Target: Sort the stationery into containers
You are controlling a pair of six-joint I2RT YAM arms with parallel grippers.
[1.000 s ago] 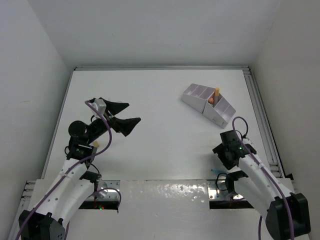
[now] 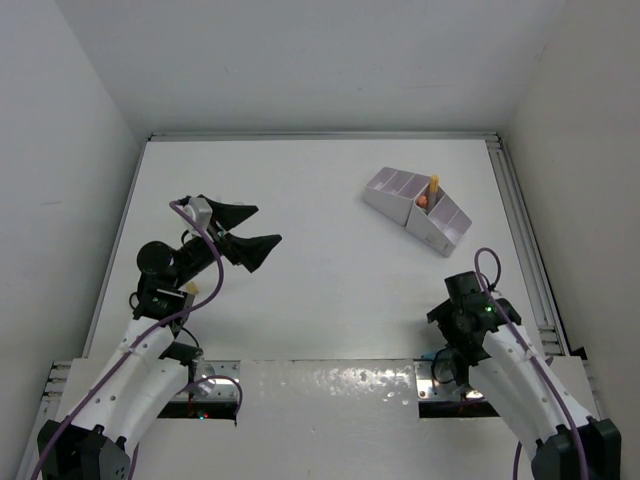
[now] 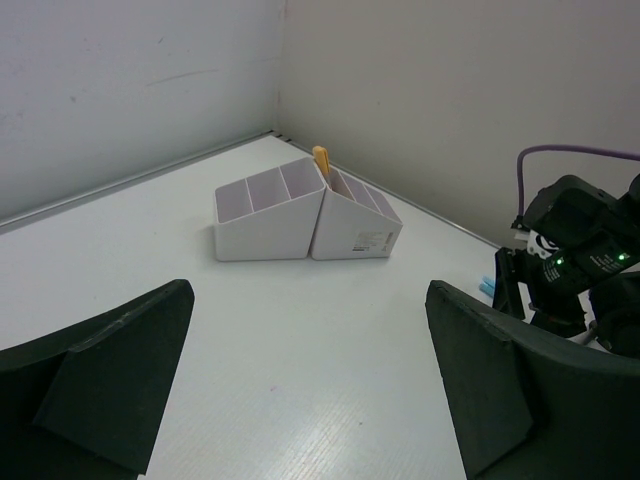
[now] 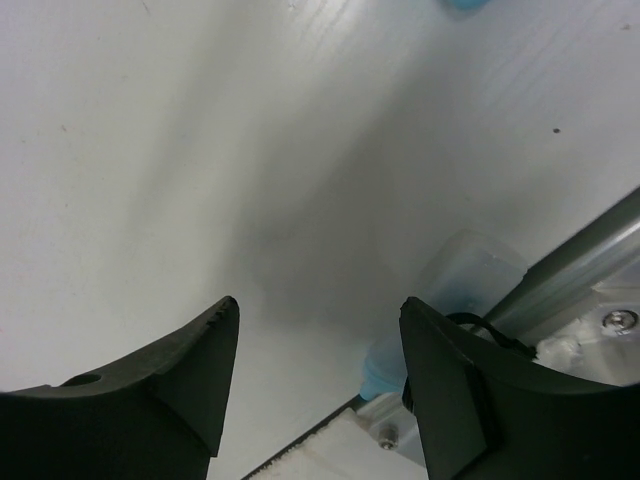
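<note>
My right gripper [image 2: 443,322] is low over the table's near right edge. In the right wrist view its fingers are apart with bare table between them; a translucent, blue-ended item [image 4: 465,275] lies at the right finger, partly behind it, and another blue item [image 4: 465,4] shows at the top. Two white compartment organisers [image 2: 390,190] stand at the back right, holding a yellow item [image 2: 434,188] and an orange one [image 2: 422,201]. My left gripper [image 2: 250,232] hangs open and empty over the table's left side.
A small yellow object [image 2: 191,288] is partly hidden by the left arm. The table's middle [image 2: 310,270] is clear. Metal rails [image 4: 590,250] and a cable run beside my right gripper, and walls enclose the back and sides.
My right arm has shifted right and toward the table's near edge over the last second. The left arm has stayed still.
</note>
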